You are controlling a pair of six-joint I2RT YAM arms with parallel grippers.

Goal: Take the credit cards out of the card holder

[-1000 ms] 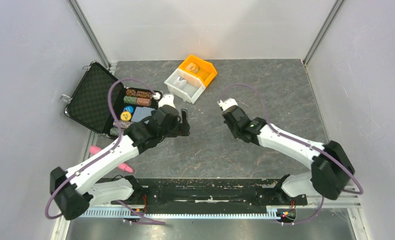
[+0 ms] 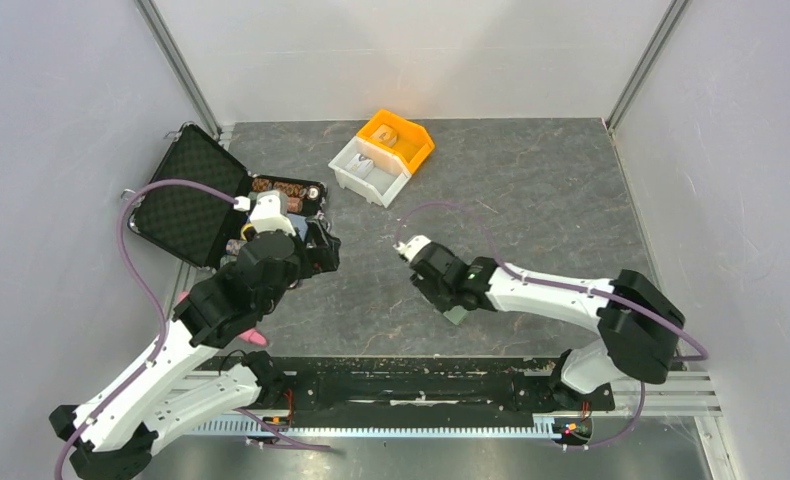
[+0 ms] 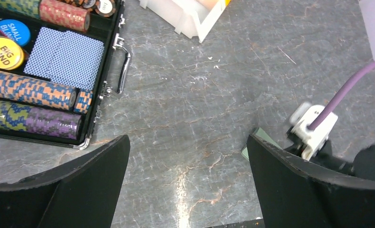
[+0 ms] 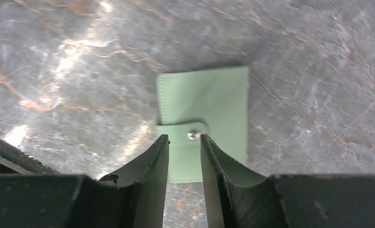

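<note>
A light green card holder (image 4: 204, 99) with a snapped strap lies flat on the grey table in the right wrist view. No cards show outside it. Just above its strap side is my right gripper, its fingers a little apart with no object gripped between them. From the top, the arm hides most of the holder, leaving a green corner (image 2: 456, 315) in sight; the left wrist view shows one edge. My left gripper is wide open and empty, over bare table well to the holder's left.
An open black case (image 2: 191, 190) with poker chips and card decks stands at the left. White (image 2: 376, 178) and orange (image 2: 411, 140) bins sit at the back. A pink object (image 2: 253, 337) lies at front left. The table's right side is clear.
My left arm drew back left. The right arm swung toward the front left. The green holder now shows beneath it, unseen in the earlier top views.
</note>
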